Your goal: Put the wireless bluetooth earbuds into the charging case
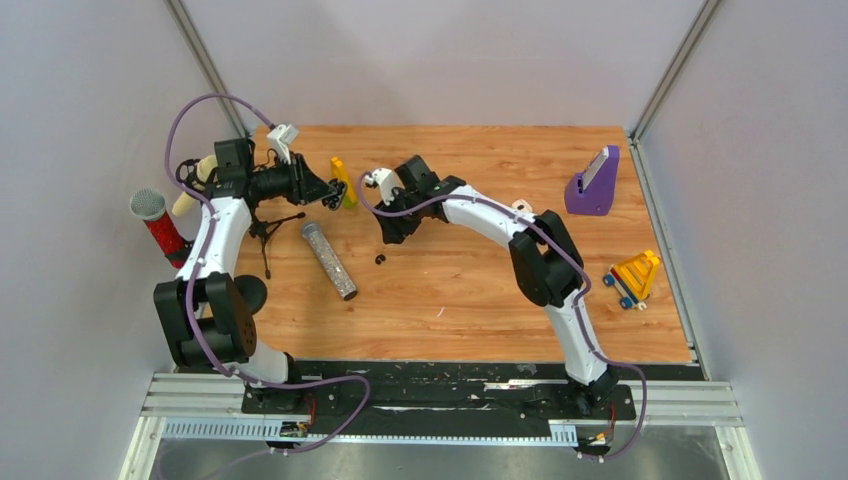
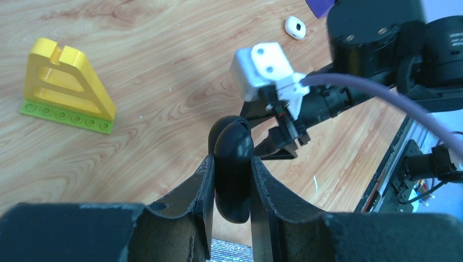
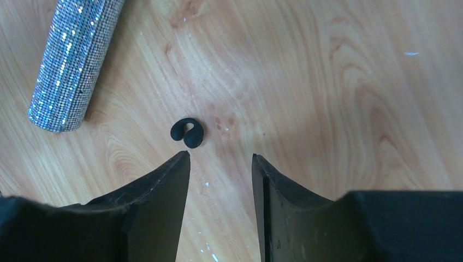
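Observation:
My left gripper is shut on a glossy black charging case (image 2: pixel 233 169), held above the table at the left in the top view (image 1: pixel 334 195). A small black hook-shaped earbud (image 3: pixel 194 136) lies on the wood, also visible in the top view (image 1: pixel 380 259). My right gripper is open with nothing between its fingers, above and just behind that earbud. In the left wrist view it appears beyond the case, partly hidden by it.
A glittery cylinder (image 3: pixel 71 71) lies left of the earbud. A yellow-and-green block (image 2: pixel 68 82) stands at the back left. A purple stand (image 1: pixel 588 195) and toy car (image 1: pixel 635 275) are at the right. The table's middle front is fairly clear.

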